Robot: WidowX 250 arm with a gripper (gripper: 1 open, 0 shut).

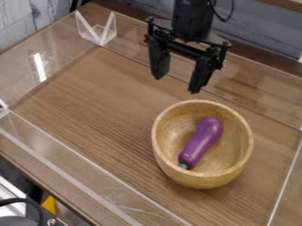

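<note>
A purple eggplant (200, 139) with a green stem lies inside a wooden bowl (170, 118) at the lower right of the camera view. My black gripper (184, 69) hangs over the wooden table above the bowl, toward the back, open, with nothing visible between its fingers.
A clear plastic V-shaped piece (94, 29) stands at the back left, with a pale object at the left edge. A yellow object and black cable show at the lower left corner. The left and middle of the table (83, 106) are clear.
</note>
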